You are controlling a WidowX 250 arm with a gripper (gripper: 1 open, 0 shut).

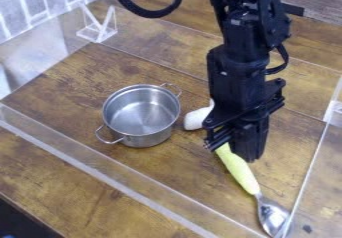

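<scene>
My black gripper (243,132) is low over the right half of the wooden table, above the upper end of a pale yellow-handled spoon (241,172) with a metal head toward the front right. Its fingertips are dark and overlapping, so their state is unclear. A steel pot (140,114) with two side handles stands to the left. A white object (197,117) lies between the pot and the gripper, partly hidden by it.
A small clear stand (96,27) is at the back left. The front left of the wooden table (67,162) is clear. Clear edges border the workspace.
</scene>
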